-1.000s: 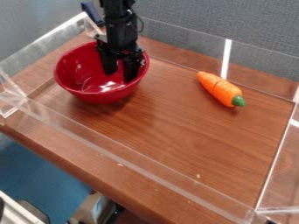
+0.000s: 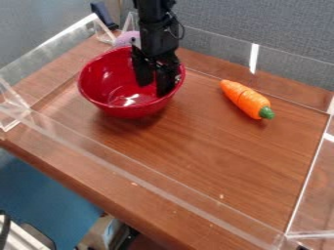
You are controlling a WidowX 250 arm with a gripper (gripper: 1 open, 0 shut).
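A red bowl (image 2: pixel 124 98) sits on the wooden table toward the back left. The black gripper (image 2: pixel 155 70) points down into the bowl's right part, near its rim; its fingers are dark against the bowl, and whether they hold it is hard to see. An orange carrot (image 2: pixel 247 99) with a green tip lies to the right, apart from the bowl. A pale purple object (image 2: pixel 125 39) is partly hidden behind the bowl and arm.
Clear plastic walls border the wooden table (image 2: pixel 183 176) on its sides. The middle and front of the table are clear. A grey back panel stands behind.
The gripper and the red bowl have moved a little to the right over the last second. The carrot has stayed in place.
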